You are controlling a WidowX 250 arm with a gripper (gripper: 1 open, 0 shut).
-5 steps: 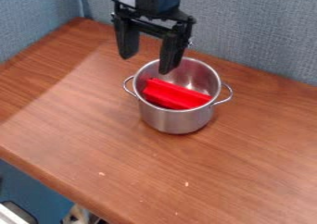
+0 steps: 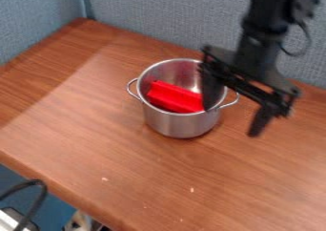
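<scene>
A steel pot (image 2: pixel 182 122) with two side handles stands on the wooden table, a red object (image 2: pixel 176 96) lying inside it. My black gripper (image 2: pixel 235 106) is over the pot's right side and just beyond it, somewhat blurred, its fingers apart. It hides part of the pot's right rim. I see nothing held between the fingers.
The wooden table (image 2: pixel 76 101) is clear to the left and in front of the pot. Blue-grey padded walls (image 2: pixel 152 15) stand behind. A black cable (image 2: pixel 29 192) lies off the table's lower left edge.
My gripper has moved lower and to the right, from above and behind the pot to its right side. The pot looks essentially in the same place.
</scene>
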